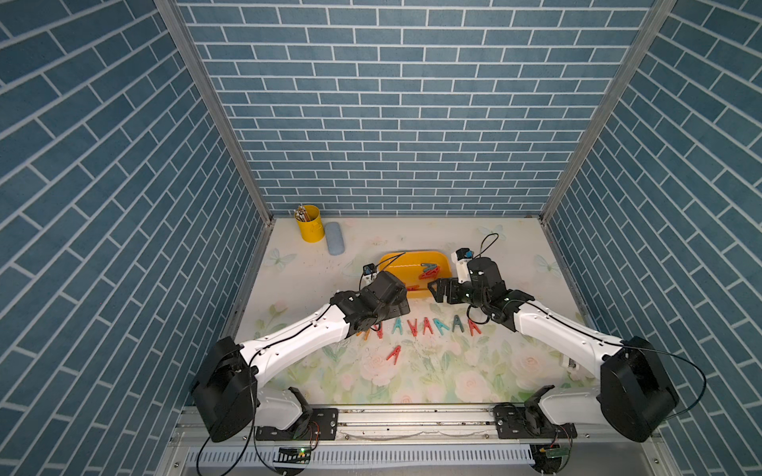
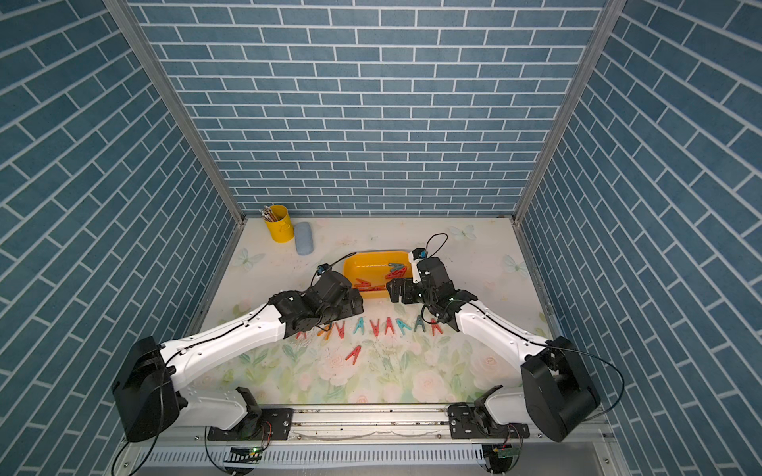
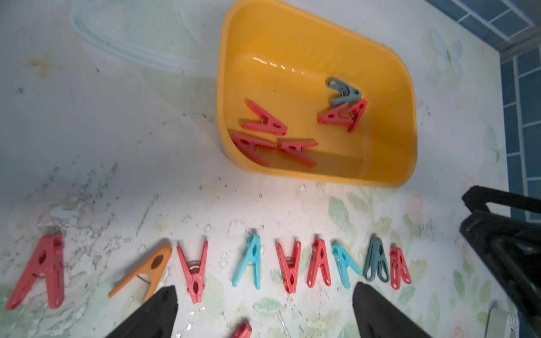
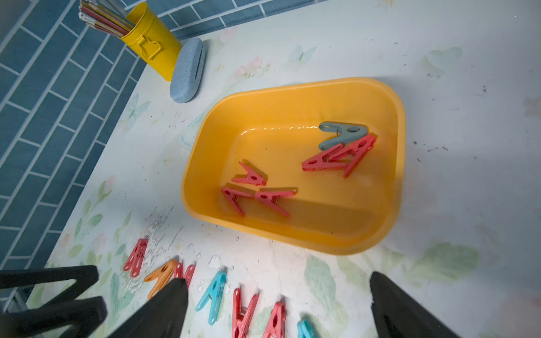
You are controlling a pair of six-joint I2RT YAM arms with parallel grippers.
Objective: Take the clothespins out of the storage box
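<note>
The yellow storage box (image 3: 360, 56) holds several red clothespins (image 3: 265, 121) and one grey clothespin (image 4: 343, 133). A row of red, orange, cyan and grey clothespins (image 3: 253, 259) lies on the table in front of it, with a single red one (image 1: 393, 354) nearer the front. My left gripper (image 1: 397, 308) is raised at the box's front left, open, its blurred fingers apart in its wrist view. My right gripper (image 1: 440, 291) hovers by the box's front right corner, also open, with nothing between its fingers.
A yellow cup of sticks (image 4: 157, 48) and a blue-grey case (image 4: 188, 70) stand at the back left. Tiled walls enclose the table (image 2: 484, 261). Bare surface lies on both sides of the box.
</note>
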